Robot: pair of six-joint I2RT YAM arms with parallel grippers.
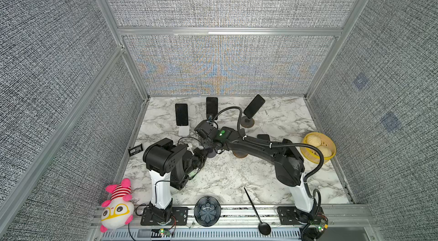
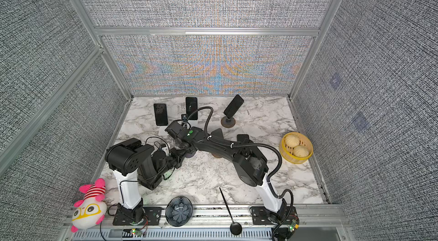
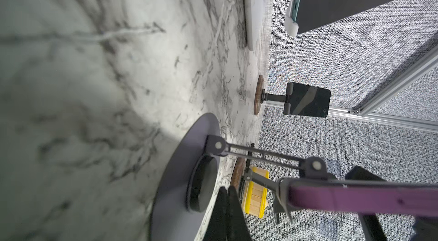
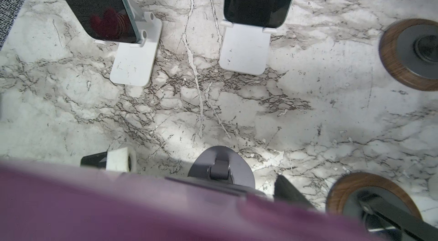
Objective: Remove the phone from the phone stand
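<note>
My left gripper is shut low at a grey round phone stand, nothing visible between its fingers; above that stand is a purple-edged item, blurred large in the right wrist view. My right gripper's body (image 1: pixel 205 131) is over that stand; its fingers are mostly hidden behind the purple item, so its grip cannot be told. Phones stand on white stands (image 4: pixel 244 49) at the back left (image 1: pixel 181 113) and back middle (image 1: pixel 211 106); another phone (image 1: pixel 254 105) tilts on a wooden-based stand at the back right.
A yellow steamer with buns (image 1: pixel 318 147) is at the right, another wooden-based stand (image 4: pixel 342 186) right of centre, a plush toy (image 1: pixel 116 209) front left, a dark flower-shaped bowl (image 1: pixel 207 210) and a ladle (image 1: pixel 263 227) at the front. The table is open in front of the stands.
</note>
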